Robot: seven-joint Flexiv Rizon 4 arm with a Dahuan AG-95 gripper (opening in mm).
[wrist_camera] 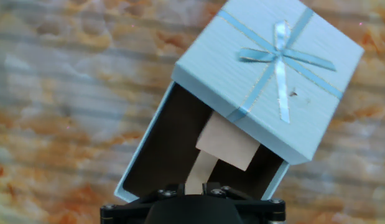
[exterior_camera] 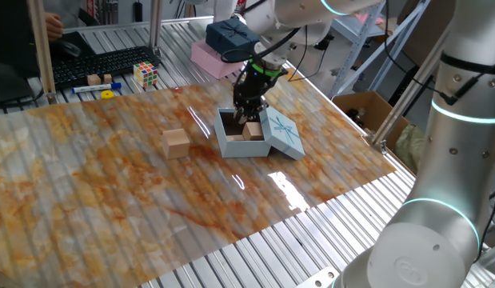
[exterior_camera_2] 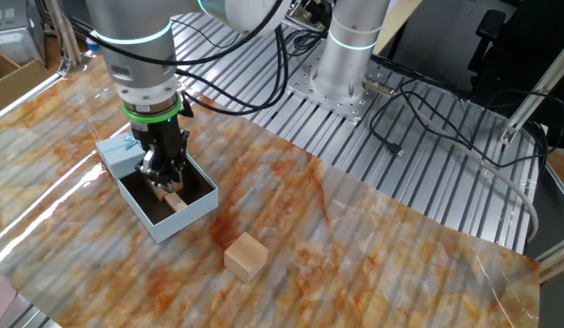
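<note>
An open light-blue box (exterior_camera_2: 186, 217) stands on the marbled sheet, its inside dark. The ribboned lid (wrist_camera: 267, 68) leans tilted over one end of it. Inside lie a wooden block (wrist_camera: 228, 140), partly covered by the lid in the wrist view, and a narrow wooden piece (wrist_camera: 201, 169). My gripper points down into the box. Its two fingertips stand apart, one on either side of the narrow piece's near end; whether they touch it does not show. A separate wooden cube (exterior_camera_2: 246, 257) rests on the sheet outside the box.
At the back lie a keyboard (exterior_camera: 103, 68), a puzzle cube (exterior_camera: 145, 74), a marker (exterior_camera: 97, 88) and a yellow ring (exterior_camera: 108, 94). A dark blue box (exterior_camera: 231, 36) is stacked on a pink one (exterior_camera: 211, 61). Much of the marbled sheet (exterior_camera: 79, 200) is clear.
</note>
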